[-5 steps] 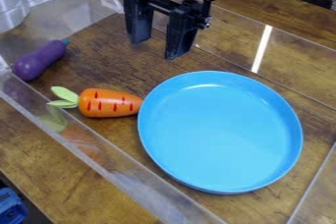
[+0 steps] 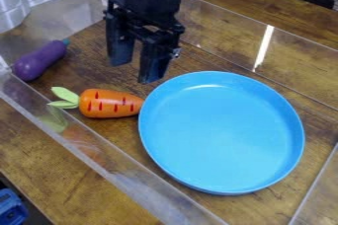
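The black gripper [image 2: 138, 46] hangs over the wooden table at the upper middle, above and behind an orange toy carrot [image 2: 109, 104] with green leaves. Its fingers are open. A large blue plate [image 2: 220, 132] lies at the lower right, and a purple toy eggplant [image 2: 40, 61] lies at the left.
Clear plastic walls run along the left and lower-left edges. Bare wood [image 2: 264, 32] fills the back right. A blue object [image 2: 11, 209] shows at the bottom-left corner.
The gripper has moved left and a little lower in the view, toward the carrot's side. The carrot, plate and eggplant look unmoved.
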